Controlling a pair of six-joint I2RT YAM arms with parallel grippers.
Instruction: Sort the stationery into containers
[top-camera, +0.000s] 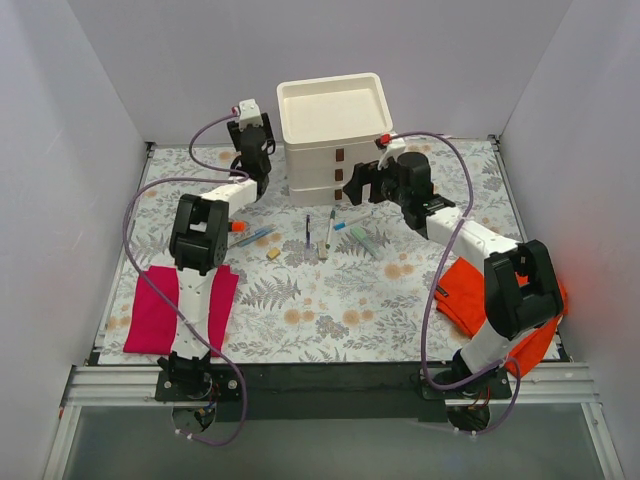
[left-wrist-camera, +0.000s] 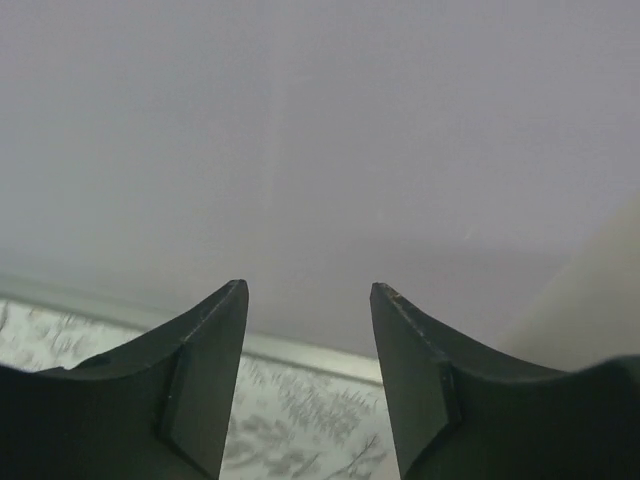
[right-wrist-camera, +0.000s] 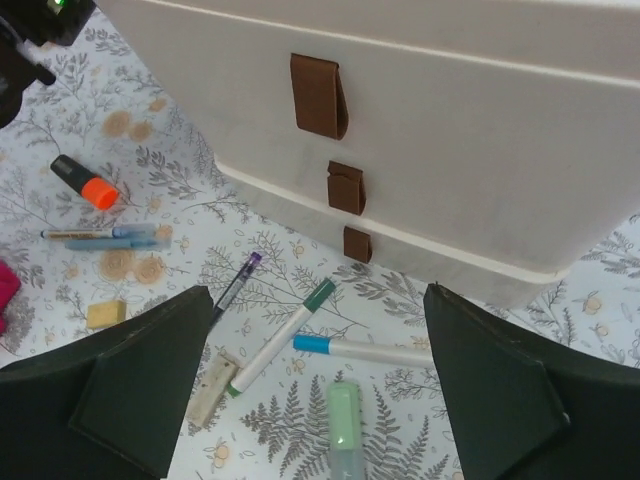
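A white drawer unit (top-camera: 310, 165) with a tray top (top-camera: 330, 105) and brown tabs stands at the back centre. My left gripper (top-camera: 250, 135) is raised at its left back corner; in the left wrist view its fingers stand apart, nothing between them. My right gripper (top-camera: 365, 175) is open before the drawer fronts. In the right wrist view lie an orange highlighter (right-wrist-camera: 95, 188), pens (right-wrist-camera: 100, 233), a yellow eraser (right-wrist-camera: 106, 314), a dark pen (right-wrist-camera: 236, 289), a white marker (right-wrist-camera: 281, 338), a blue-capped marker (right-wrist-camera: 372, 351), a beige block (right-wrist-camera: 212, 390) and a green item (right-wrist-camera: 344, 420).
A pink cloth (top-camera: 150, 310) lies front left and an orange cloth (top-camera: 540, 340) front right, each partly under or beside an arm. Walls bound both sides and the back. The front middle of the table is clear.
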